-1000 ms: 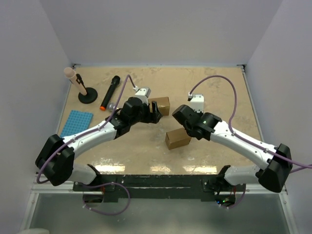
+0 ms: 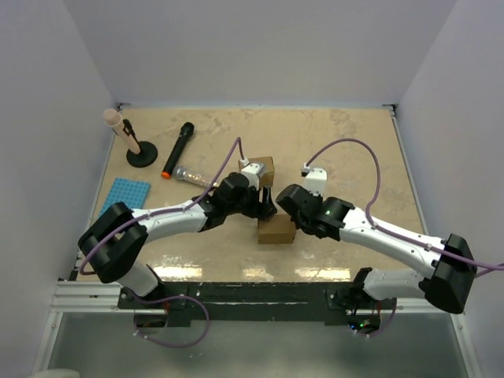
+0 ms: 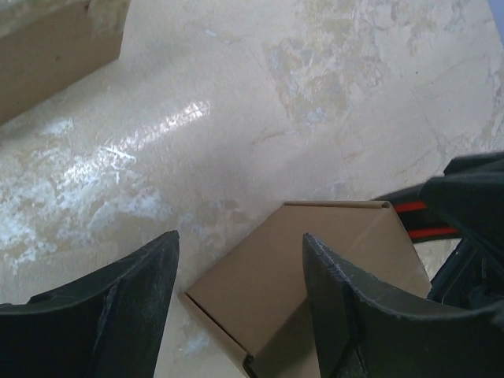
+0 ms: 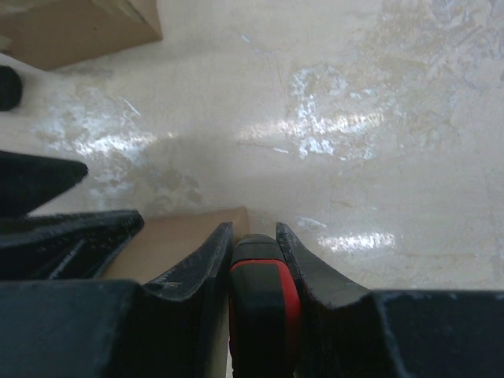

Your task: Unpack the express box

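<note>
A small brown cardboard box [image 2: 276, 230] lies near the front middle of the table. My left gripper [image 2: 266, 206] is over its left part; in the left wrist view its black fingers stand apart above the box [image 3: 248, 283], and whether they touch it is unclear. My right gripper [image 2: 294, 219] is at the box's right end. In the right wrist view its fingertips [image 4: 224, 244] are close together around a black and red piece at the box's edge, which is mostly hidden there.
A second box [image 2: 264, 164] stands behind. A glittery silver microphone [image 2: 190, 176], a black-orange microphone [image 2: 179, 148], a stand [image 2: 142, 156] and a blue mat [image 2: 124, 195] are at the left. The back right is clear.
My left gripper has moved down and toward the front onto the front box. The box has turned straighter and shifted a little left, with my right gripper moving along beside it.
</note>
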